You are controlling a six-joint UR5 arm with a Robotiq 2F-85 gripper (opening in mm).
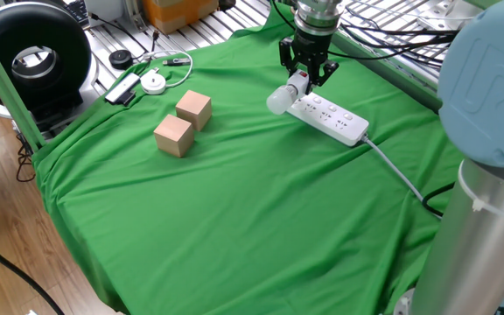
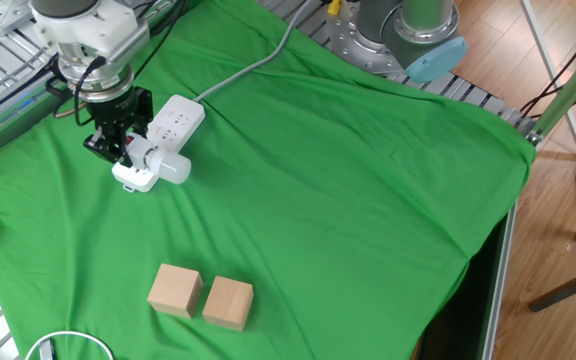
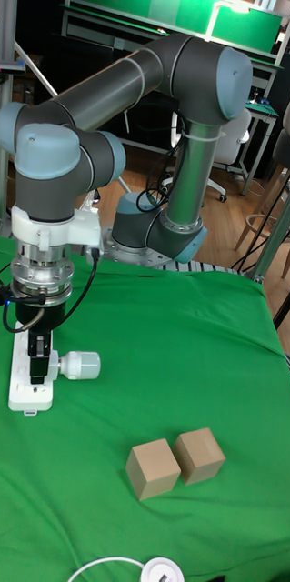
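A white plug-in lamp with a frosted round bulb [image 1: 281, 100] lies sideways at the far end of the white power strip [image 1: 343, 128]. My black gripper [image 1: 305, 80] points down over that end, its fingertips close in on both sides of the lamp's base, shut on it. In exterior view 2 the bulb [image 2: 174, 168] sticks out past the strip's side, with the gripper [image 2: 131, 145] at its base. From exterior view 3 the bulb [image 3: 82, 365] shows level beside the black fingers [image 3: 39, 357]. Whether the lamp's prongs sit in a socket is hidden.
Two wooden cubes [image 1: 175, 136] [image 2: 228, 303] stand close together on the green cloth [image 1: 234, 227]. A white cable with a round puck [image 1: 153, 82] lies near the cloth's edge. The strip's grey cord [image 1: 394, 168] runs toward the arm's base. Much of the cloth is bare.
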